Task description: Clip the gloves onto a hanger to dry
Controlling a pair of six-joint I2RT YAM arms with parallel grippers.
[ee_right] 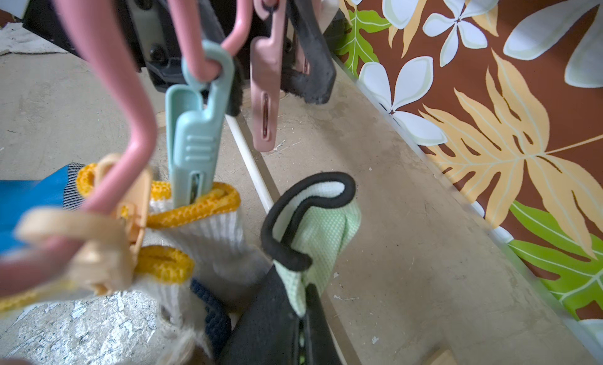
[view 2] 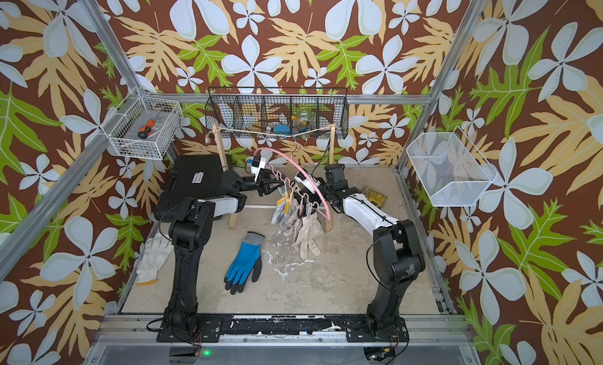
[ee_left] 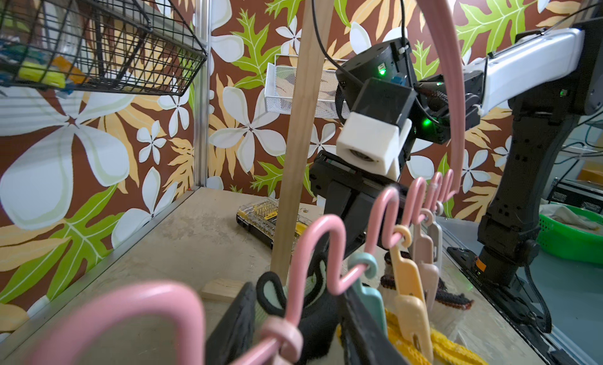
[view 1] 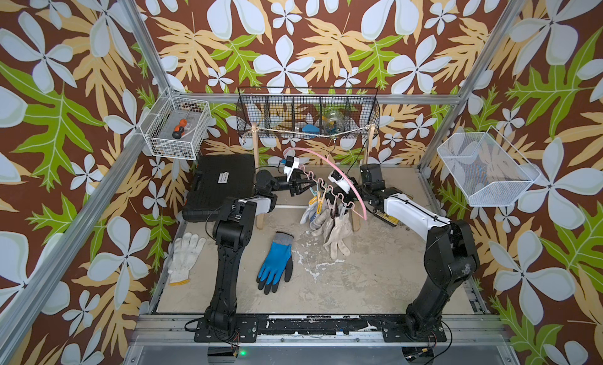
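The pink hanger (view 1: 326, 159) hangs slanted across the middle, several gloves clipped along it. My right gripper is shut on the cuff of a light green glove (ee_right: 329, 236) with black trim. The cuff stands up above its fingertips, below the hanger. My left gripper is open, its fingers on either side of a pink clip (ee_right: 267, 92), with a gap showing around the clip. Beside that, a mint clip (ee_right: 194, 136) grips a white glove's yellow cuff (ee_right: 207, 206). On the table lie a blue glove (view 1: 274, 262) and a white glove (view 1: 186, 254).
Wooden posts (ee_left: 304, 132) stand by the hanger. A black case (view 1: 216, 183) sits at the back left; a yellow bit box (view 2: 375, 197) lies behind my right arm. A black wire basket (view 1: 282, 117) hangs at the back. The front right of the table is clear.
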